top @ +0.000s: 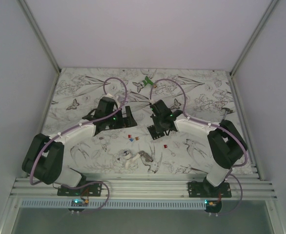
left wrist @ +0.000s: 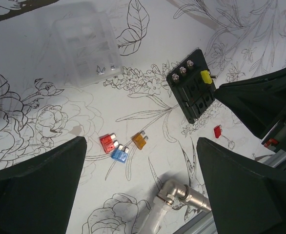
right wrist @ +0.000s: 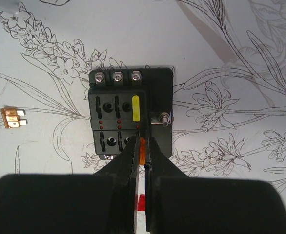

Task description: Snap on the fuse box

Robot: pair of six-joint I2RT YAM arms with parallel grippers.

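The black fuse box [right wrist: 96, 105] lies on the white patterned mat, with a yellow fuse [right wrist: 135, 108] in its upper row. My right gripper is shut on an orange fuse [right wrist: 142, 151] over the box's lower right, just below the yellow one; whether it touches the slot is hidden by the fingers. My left gripper stands open to the left of the box, above loose red [left wrist: 108, 143], blue [left wrist: 119, 154] and orange [left wrist: 139, 141] fuses, with nothing between its fingers.
A translucent container [left wrist: 84, 44] lies up and left of the box. Another red fuse [left wrist: 217, 131] is below the box. A pale jointed object [left wrist: 157, 214] lies at the front. A hammer [top: 225, 113] is at the right, green objects [top: 148, 81] at the back.
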